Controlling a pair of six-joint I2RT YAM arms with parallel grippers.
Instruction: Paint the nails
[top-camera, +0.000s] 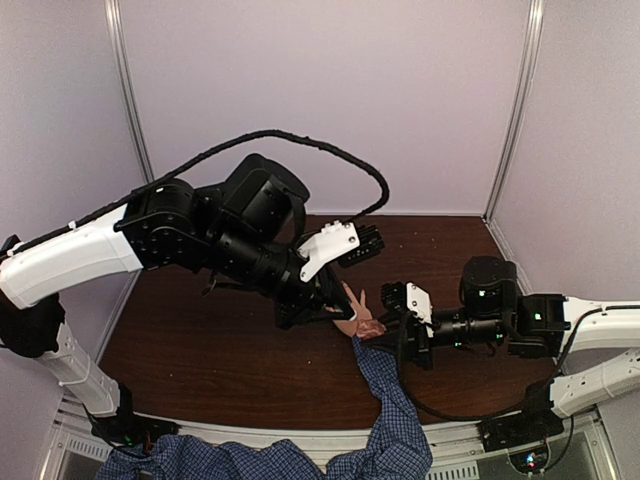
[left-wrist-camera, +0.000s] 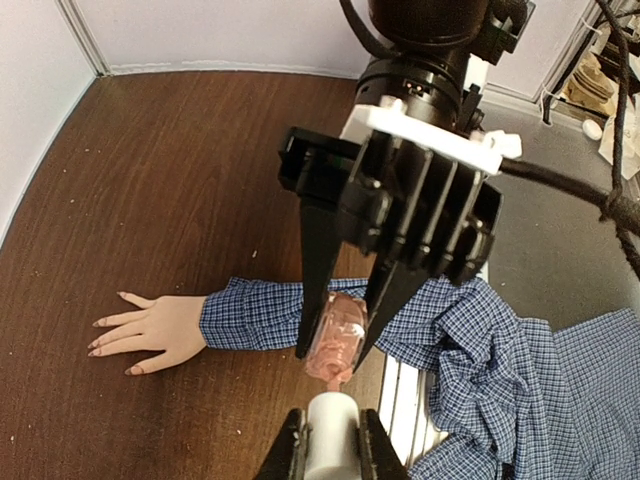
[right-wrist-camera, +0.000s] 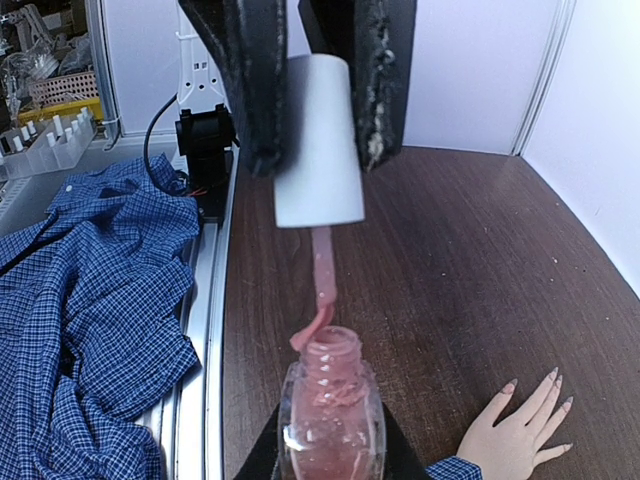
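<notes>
My left gripper is shut on the white brush cap (right-wrist-camera: 318, 140), with a pink-coated brush (right-wrist-camera: 322, 270) hanging below it, its tip at the mouth of a bottle of pink polish (right-wrist-camera: 330, 420). That bottle is held in my right gripper, shut on it beneath the cap. A mannequin hand (left-wrist-camera: 150, 332) with pinkish nails, in a blue checked sleeve (left-wrist-camera: 250, 315), lies palm down on the wooden table, apart from the bottle in the left wrist view and partly hidden by the arms from the top.
Bunched checked cloth (top-camera: 250, 460) lies along the table's front edge. Pale walls enclose the back and sides of the table (top-camera: 180, 360). A rack of small bottles (right-wrist-camera: 50, 150) stands outside in the right wrist view. The table's left part is clear.
</notes>
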